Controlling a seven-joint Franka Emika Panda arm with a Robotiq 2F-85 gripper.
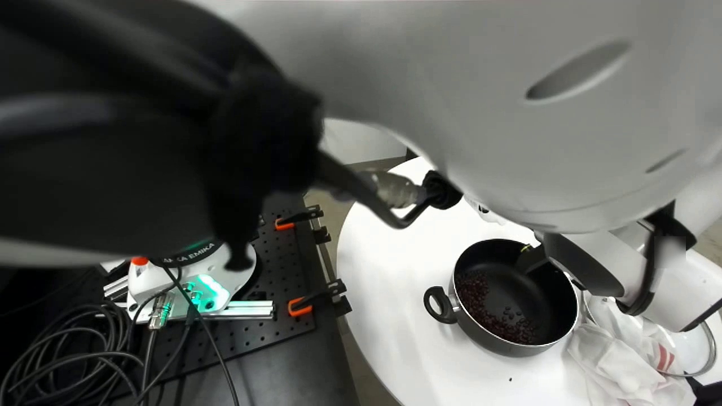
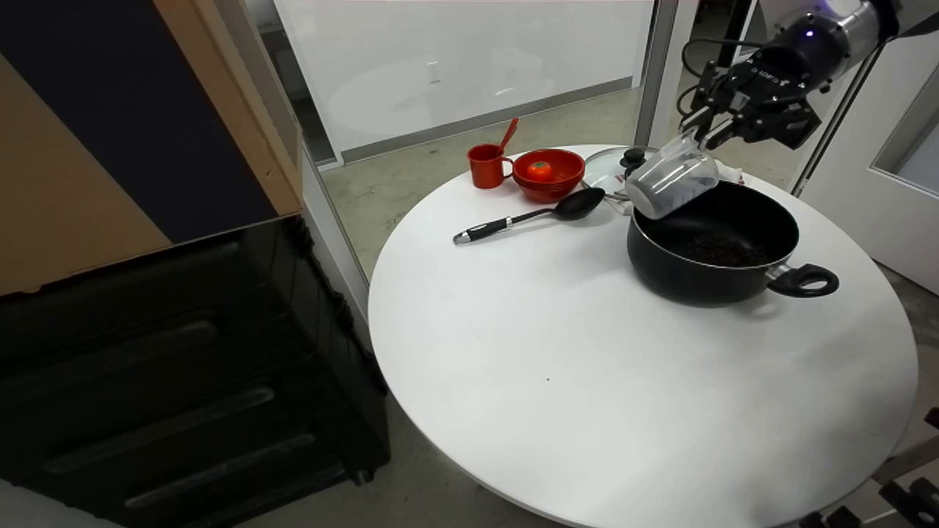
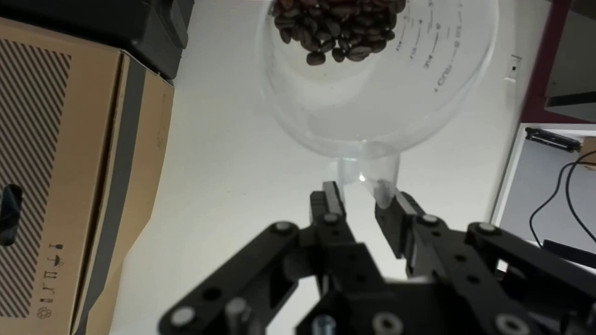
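Note:
A clear measuring cup is tilted above the far-left rim of a black pot. My gripper is shut on the cup's handle, one finger at each side of it. Several dark beans show in the cup at the top of the wrist view. More beans lie scattered on the pot's floor, mostly toward its handle side. From exterior view 2 the gripper is just above and behind the cup. In exterior view 1 the arm hides most of the upper area.
A black spoon, a red bowl holding a tomato and a red cup stand left of the pot. Behind lies a glass lid. A white cloth is beside the pot. The table's front is clear.

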